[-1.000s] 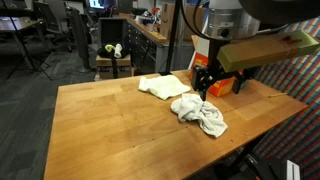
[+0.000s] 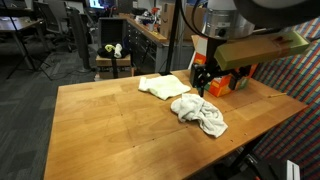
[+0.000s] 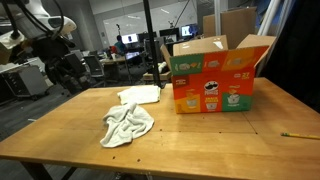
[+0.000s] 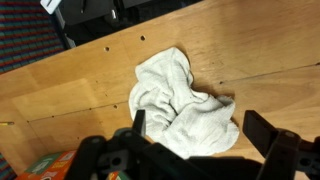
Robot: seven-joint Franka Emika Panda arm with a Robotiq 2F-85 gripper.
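A crumpled white cloth [image 2: 200, 113] lies on the wooden table, toward the robot's side. It shows as a loose heap [image 3: 127, 123] in exterior view 2, and in the wrist view the cloth [image 4: 180, 104] spreads beneath the fingers. My gripper stands open above it, with nothing between its fingers. Seen from exterior view 1, the gripper [image 2: 218, 84] hangs over the table close to the cloth, apart from it. A second white cloth [image 2: 163, 86] lies flatter, farther back on the table [image 2: 105, 125].
An open cardboard box [image 3: 213, 82] with red, orange and green sides stands on the table beside the cloths. A pencil-like stick [image 3: 299, 135] lies to the right of the box. The broad table area left of the cloths in exterior view 1 is bare.
The arm has shifted slightly to the left in exterior view 1. Both cloths have stayed where they were.
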